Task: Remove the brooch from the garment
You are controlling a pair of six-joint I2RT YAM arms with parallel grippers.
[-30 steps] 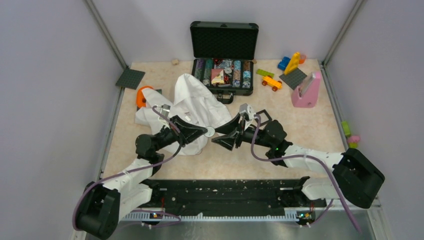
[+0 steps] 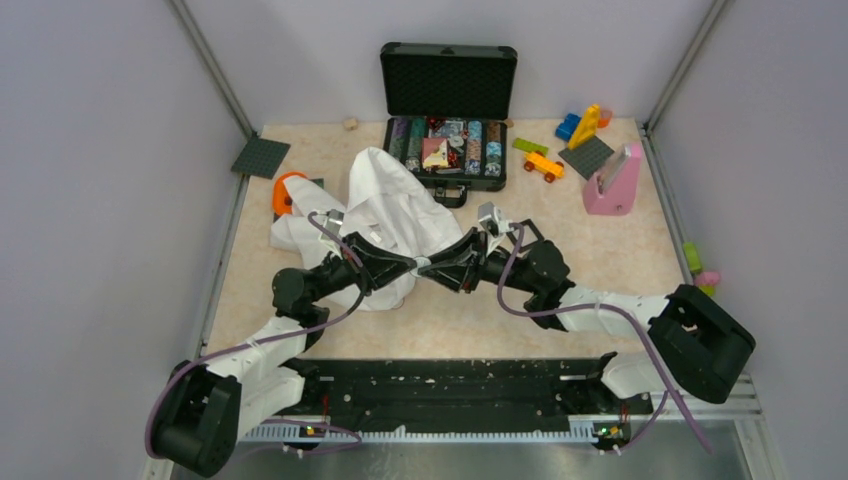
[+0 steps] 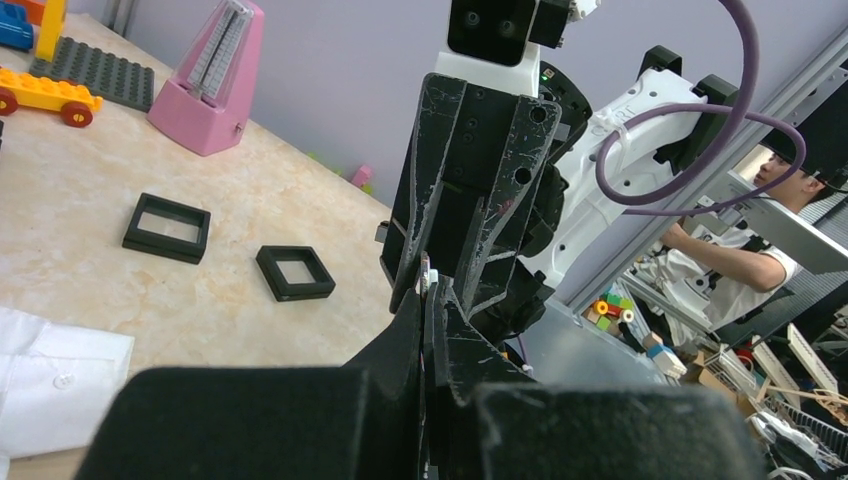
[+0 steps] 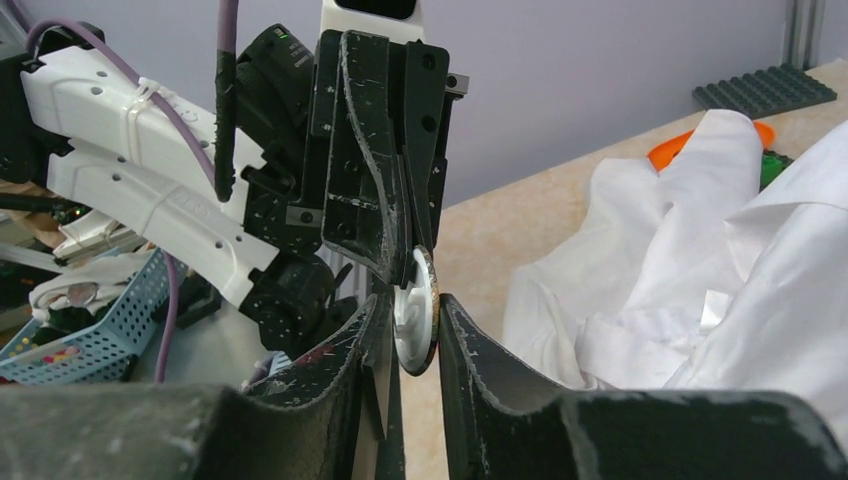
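Up off the table, a round white brooch (image 2: 422, 263) stands between my two grippers, clear of the white garment (image 2: 385, 195). My left gripper (image 2: 413, 264) is shut on its edge. The right wrist view shows the brooch (image 4: 416, 320) nearly edge-on, with a white face and a thin gold-coloured rim. My right gripper has one finger on either side of the disc; its fingers are part open, with a gap visible at the left finger. In the left wrist view only a thin sliver of brooch (image 3: 426, 275) shows between the fingertips.
An open black case (image 2: 448, 150) stands at the back. Two small black frames (image 3: 295, 272) lie on the table, mostly hidden from above by my right arm. A pink metronome (image 2: 613, 185) and a yellow toy car (image 2: 544, 167) are at the right. The table's front right is clear.
My right gripper has moved left and its fingers have come closer together around the brooch. The disc appears narrower from above. My left arm has hardly moved.
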